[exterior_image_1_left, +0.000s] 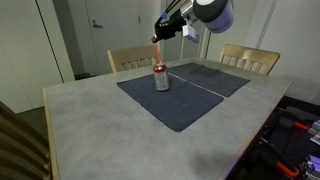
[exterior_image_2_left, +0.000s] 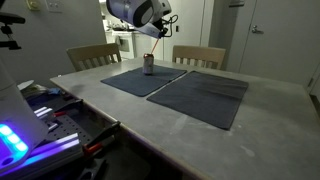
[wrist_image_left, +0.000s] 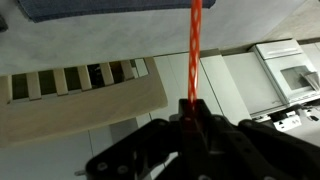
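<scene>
An orange-red straw (wrist_image_left: 194, 45) is pinched in my gripper, which is shut on it; in the wrist view it runs out past the top edge. A red-topped can (exterior_image_1_left: 161, 77) stands upright on a dark mat (exterior_image_1_left: 184, 99). My gripper (exterior_image_1_left: 157, 39) is above the can. In exterior view 2, the straw (exterior_image_2_left: 154, 46) slants down from the gripper to the top of the can (exterior_image_2_left: 148, 63). The straw's lower end is hidden or too small to make out, so how deep it sits in the can cannot be told.
Another dark mat (exterior_image_2_left: 201, 96) lies on the pale table beside the can's mat. Wooden chairs (exterior_image_1_left: 135, 57) stand at the table's far side. A large bare stretch of table (exterior_image_1_left: 95, 125) is clear of objects.
</scene>
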